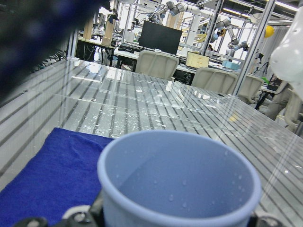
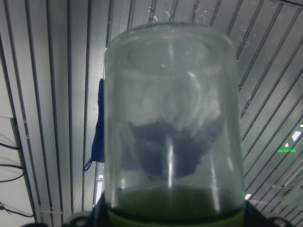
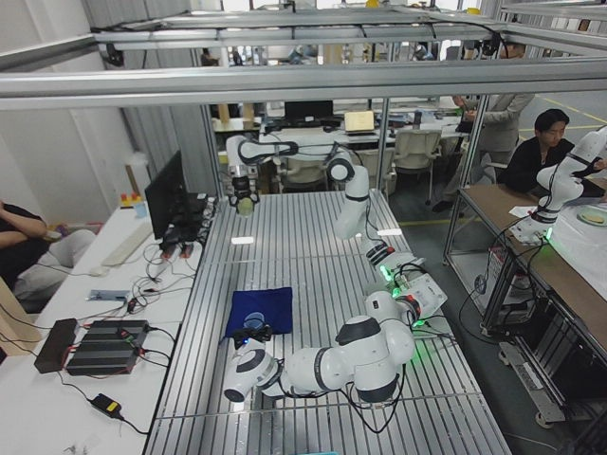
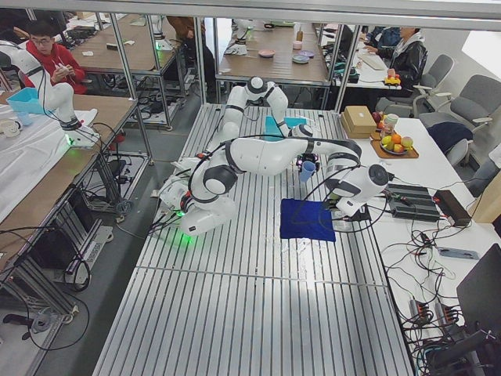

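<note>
A light blue cup (image 1: pixel 180 184) fills the bottom of the left wrist view, held in my left gripper (image 3: pixel 252 334) just over the near edge of a dark blue cloth (image 3: pixel 270 305). Behind it, higher up at the table's far end, my right gripper (image 3: pixel 242 194) is shut on a clear glass jar (image 2: pixel 173 94) with a green band or contents (image 2: pixel 175 203); in the right wrist view the jar covers most of the picture, with the cloth seen past it.
The slatted metal table (image 4: pixel 235 313) is mostly bare, with water drops on it. A monitor (image 3: pixel 166 199), cables and black boxes (image 3: pixel 104 346) line the side desk. A cyan bin (image 4: pixel 278 124) stands at one end of the table.
</note>
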